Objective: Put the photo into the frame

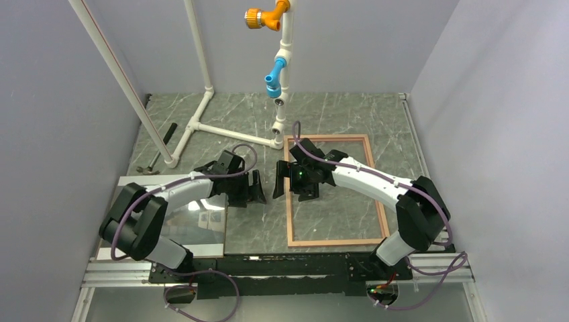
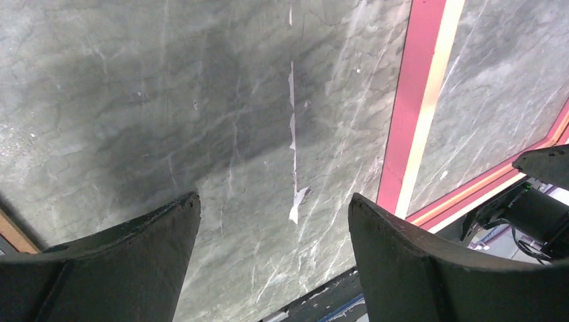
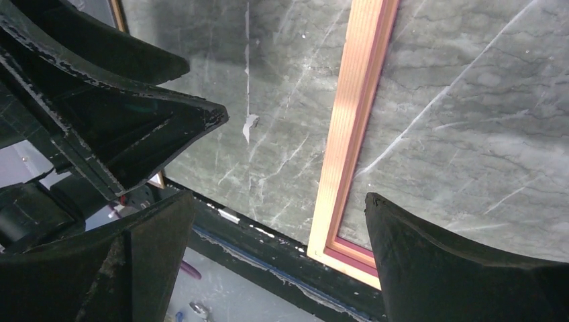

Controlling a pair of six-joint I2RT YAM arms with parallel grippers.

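An empty wooden frame [image 1: 290,221] lies on the right half of the table, grey marble showing through its middle. On the left lies a flat, glossy grey panel [image 1: 201,235] with white bands along its ends; whether this is the photo I cannot tell. My left gripper [image 1: 257,188] is over the bare strip between panel and frame; in the left wrist view its fingers [image 2: 158,231] are apart with nothing between them. Facing it, my right gripper [image 1: 283,180] hovers at the frame's left side. The right wrist view shows its fingers [image 3: 158,235] wide open and empty, astride that side's near end.
White pipes [image 1: 235,133] stand at the back left, with a blue fitting [image 1: 274,75] on the upright. A black-handled tool [image 1: 165,143] lies behind the panel. The two grippers are close together. Bare table [image 1: 251,231] shows in front of them.
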